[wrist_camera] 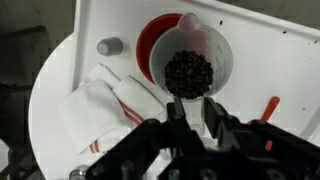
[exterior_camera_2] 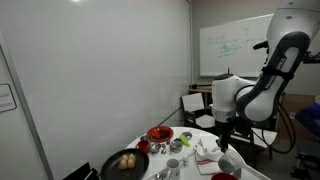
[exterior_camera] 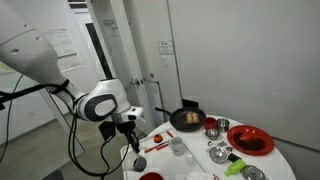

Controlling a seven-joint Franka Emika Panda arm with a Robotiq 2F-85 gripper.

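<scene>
A clear or pale cup (wrist_camera: 222, 58) of dark beans (wrist_camera: 188, 75) fills the upper middle of the wrist view. My gripper is shut on the cup's pale handle, at the near side of the cup. In exterior view 1 the cup (exterior_camera: 140, 163) hangs tilted just below the gripper (exterior_camera: 130, 143), over the table's near left side. A red bowl (wrist_camera: 147, 42) shows partly behind the cup in the wrist view. The same red bowl (exterior_camera: 151, 176) lies at the bottom edge of exterior view 1.
A folded white cloth with red stripes (wrist_camera: 92, 112) lies beside the bowl. A red pen-like item (wrist_camera: 271, 108) is on the right. Farther back stand a white mug (exterior_camera: 177, 146), a black pan (exterior_camera: 183, 119) and a large red dish (exterior_camera: 250, 140). Metal pots crowd the table's middle.
</scene>
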